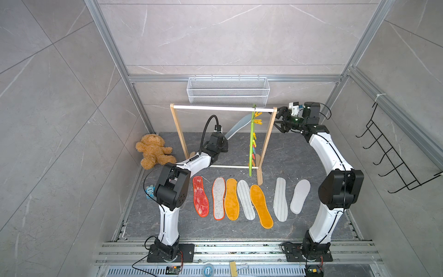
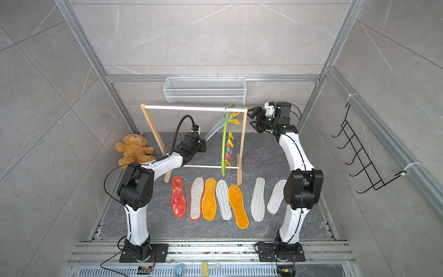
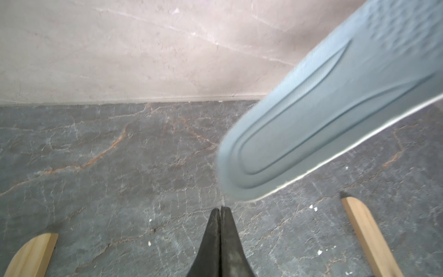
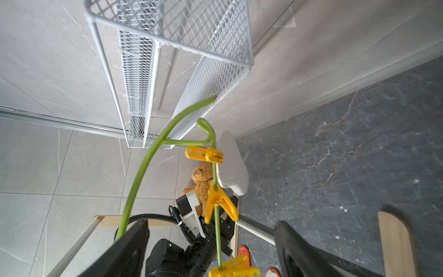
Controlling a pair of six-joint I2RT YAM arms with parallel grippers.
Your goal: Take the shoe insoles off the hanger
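A pale blue insole (image 1: 237, 125) hangs from yellow clips (image 1: 257, 121) near the top of the green hanger (image 1: 251, 152) on the wooden rack. My left gripper is shut with nothing between its fingers; the blue insole (image 3: 313, 115) is just above and beyond its tips in the left wrist view, slanting up to the right. My right gripper (image 2: 253, 119) is open at the rack's right upright, facing the hanger's top clips (image 4: 205, 154).
Several insoles (image 1: 232, 199) lie in a row along the front floor. A teddy bear (image 1: 154, 150) sits at left. A white mesh basket (image 1: 228, 90) is on the back wall; a black hook rack (image 1: 392, 161) hangs at right.
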